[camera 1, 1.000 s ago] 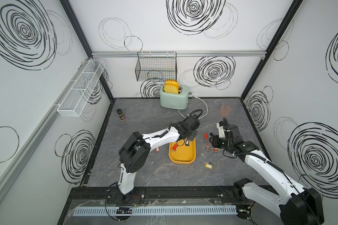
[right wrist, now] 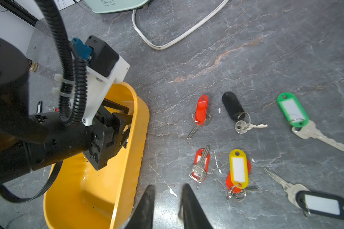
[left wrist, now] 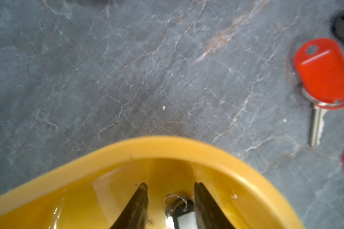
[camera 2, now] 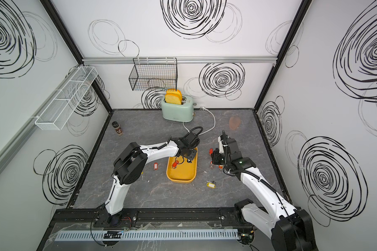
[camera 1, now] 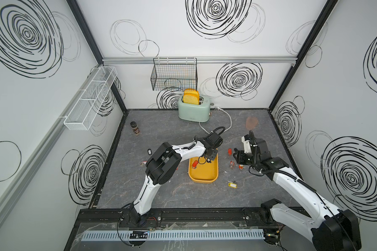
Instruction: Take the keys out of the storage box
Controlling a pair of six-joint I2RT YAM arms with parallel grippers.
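Observation:
The yellow storage box (camera 1: pixel 203 176) stands mid-table. Inside it are a red-tagged key (camera 1: pixel 194 164) and a black tag with a white label (left wrist: pixel 185 219). My left gripper is open over the box's far end, its fingers on either side of the black tag, apparently without gripping it; the tag's lower part is cut off by the view. To the right of the box, my right gripper hangs above the table with its fingers part open, no key visible between them. In the top left view its fingertips are hard to make out.
Several tagged keys lie right of the box, among them a red one (right wrist: pixel 201 110), a green one (right wrist: pixel 293 110) and a yellow one (right wrist: pixel 238 169). Behind stands a toaster (camera 1: pixel 194 110) with a white cable (right wrist: pixel 156 47). A spice jar (camera 1: pixel 134 127) is back left.
My left arm's elbow has shifted right and up in the view, while its gripper has moved down over the box's far end. The right arm looks unmoved.

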